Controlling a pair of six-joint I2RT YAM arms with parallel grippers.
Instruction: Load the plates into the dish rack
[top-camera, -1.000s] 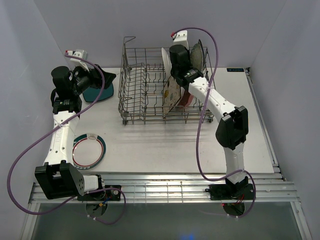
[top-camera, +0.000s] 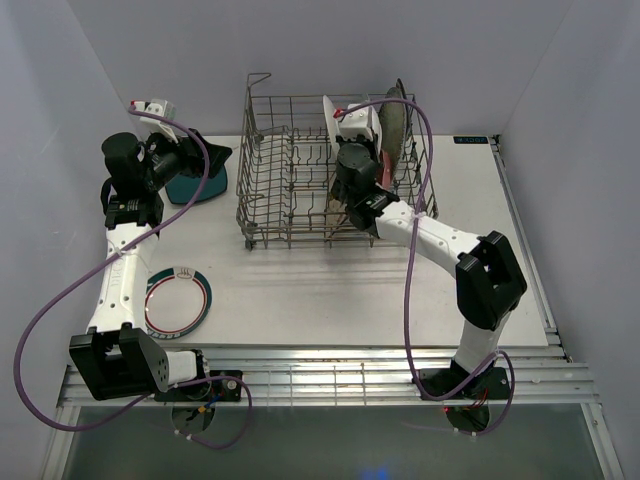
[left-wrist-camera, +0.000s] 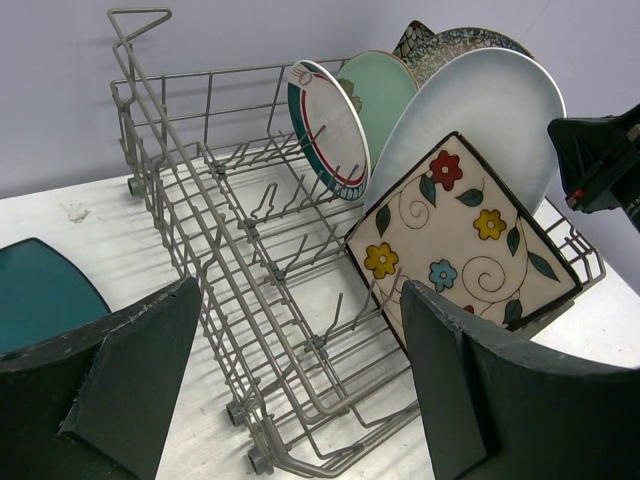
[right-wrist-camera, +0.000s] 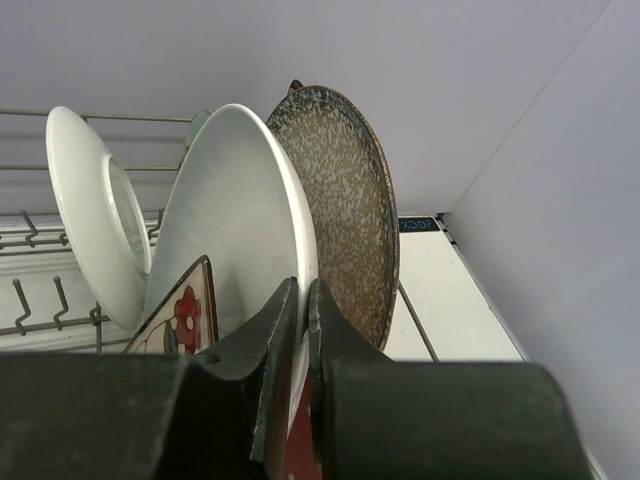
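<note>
The wire dish rack (top-camera: 270, 225) holds several plates at its right: a red-rimmed plate (left-wrist-camera: 310, 120), a green plate (left-wrist-camera: 376, 100), a speckled plate (right-wrist-camera: 350, 200), a square floral plate (left-wrist-camera: 450, 240) and a large white plate (left-wrist-camera: 470, 110). My right gripper is shut on the white plate's rim. My left gripper (top-camera: 217, 157) is open above a dark teal plate (left-wrist-camera: 40, 295) left of the rack, nothing between its fingers. A red-and-teal rimmed plate (top-camera: 178, 305) lies flat at front left in the top view.
The rack's left section is empty. The worktop (top-camera: 300, 300) is clear in front of the rack and along its right side. Walls stand behind and on both sides.
My right arm has moved toward the front of the rack, bending further right at the elbow. The left arm has not moved.
</note>
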